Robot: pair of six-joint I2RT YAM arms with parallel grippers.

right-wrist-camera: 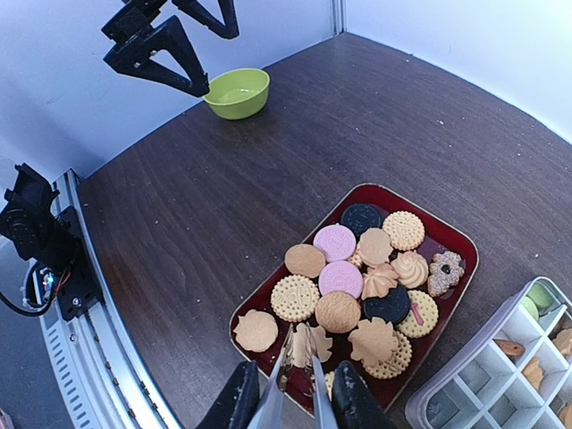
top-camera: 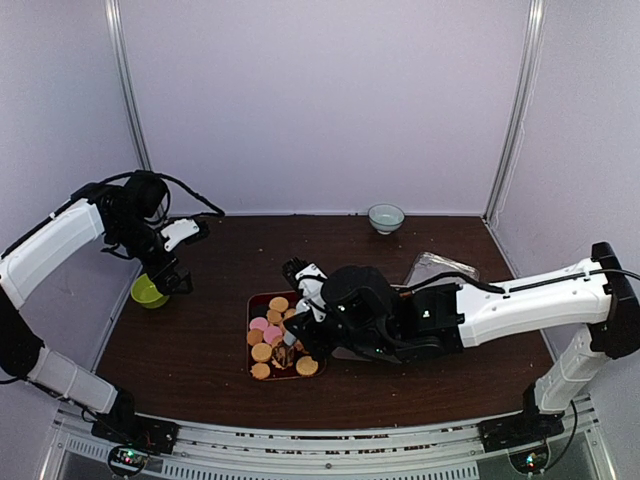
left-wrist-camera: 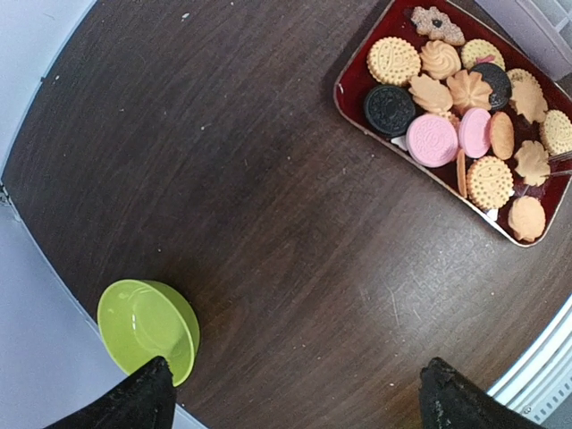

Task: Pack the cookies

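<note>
A red tray (left-wrist-camera: 420, 161) of assorted cookies lies mid-table. My right gripper is shut on silver tongs (right-wrist-camera: 315, 384), whose tips are down among flower-shaped cookies (right-wrist-camera: 255, 331) at the tray's near part. In the top view the right arm hides part of the tray and the compartment box. The white compartment box (right-wrist-camera: 451, 384), holding some cookies, stands beside the tray. My left gripper (top-camera: 170, 278) hangs open over the left side of the table, near the green bowl (left-wrist-camera: 147, 326).
A pale bowl (top-camera: 386, 218) sits at the back right, with a clear plastic item (top-camera: 440, 266) in front of it. The table's front left and back middle are bare. Walls border the table.
</note>
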